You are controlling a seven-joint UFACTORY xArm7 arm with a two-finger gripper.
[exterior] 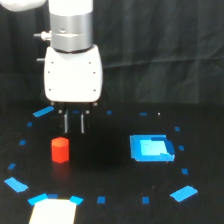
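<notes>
A small red block (60, 150) sits on the black table at the left. Up and to the right of it in the view is my gripper (74, 130), pointing down. Its two fingers (82, 122) stand apart, with only dark background showing between them. The block is clear of the fingers. To the right lies a blue square tray (136, 148) with a pale patch inside it.
A cream-coloured square (52, 212) shows at the bottom left edge. Blue tape pieces (184, 193) and several small blue marks dot the table. The space between block and tray is bare.
</notes>
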